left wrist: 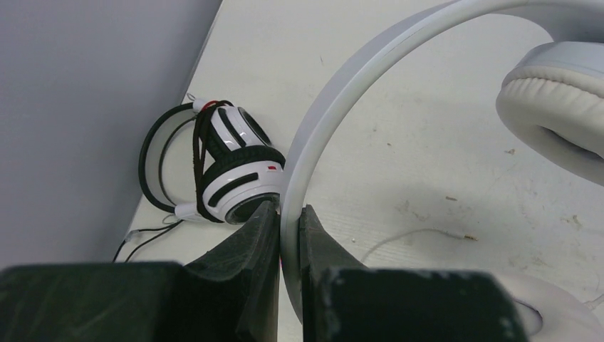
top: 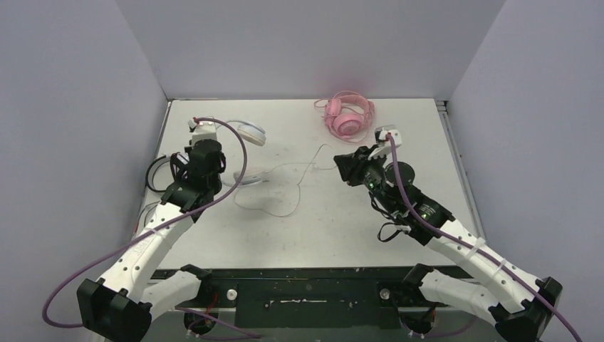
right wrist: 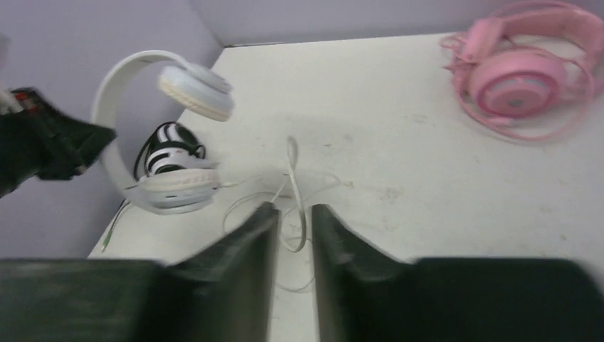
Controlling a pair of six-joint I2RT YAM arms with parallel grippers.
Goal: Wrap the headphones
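The white headphones hang by their headband from my left gripper, whose fingers are shut on the band. Both white ear cups point right, toward the table's middle. From the lower cup, a thin white cable runs in loose loops across to my right gripper. Those right fingers stand a little apart, table and white cable showing between them. A stretch of cable rises at their gap; whether either finger touches it is unclear.
Pink headphones with coiled cable lie at the back right of centre. Black-and-white headphones with a bundled cord lie by the left wall. The front and right of the white table are clear.
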